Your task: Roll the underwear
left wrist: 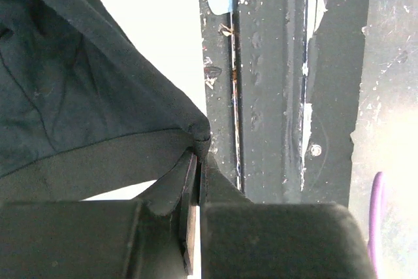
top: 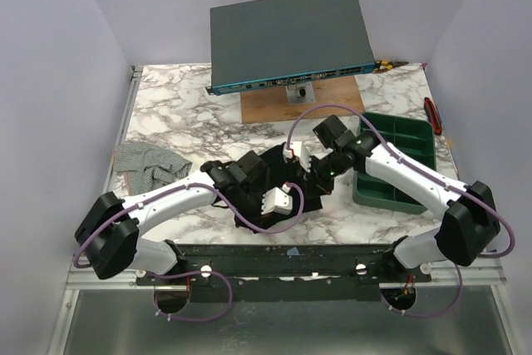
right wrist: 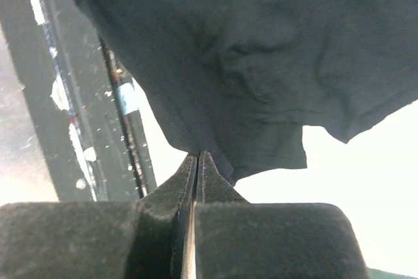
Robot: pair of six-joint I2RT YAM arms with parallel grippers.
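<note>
The dark underwear (top: 273,164) lies spread on the marble table near its front edge, partly hidden by both arms. My left gripper is shut on a folded edge of the cloth near the table's front edge. My right gripper is also shut, its tips at the lower folded edge of the underwear (right wrist: 261,63), pinching it.
A striped grey cloth (top: 145,164) lies at the left. A green divided bin (top: 395,205) stands at the right, close beside the right arm. A monitor (top: 287,35) on a wooden board is at the back.
</note>
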